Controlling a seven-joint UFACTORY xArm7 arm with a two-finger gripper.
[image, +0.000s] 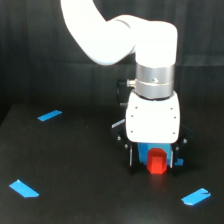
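Note:
A red block (157, 161) stands on the black table below the white hand of my gripper (151, 163). Behind it is a blue piece (144, 151), mostly hidden by the hand and the red block. My gripper appears open, its two thin dark fingers apart on the left and right of these pieces. Whether either finger touches a piece cannot be made out at this size.
Strips of blue tape lie on the table: one at the far left (50, 115), one at the near left (24, 188) and one at the near right (196, 197). The table's left and front areas are clear.

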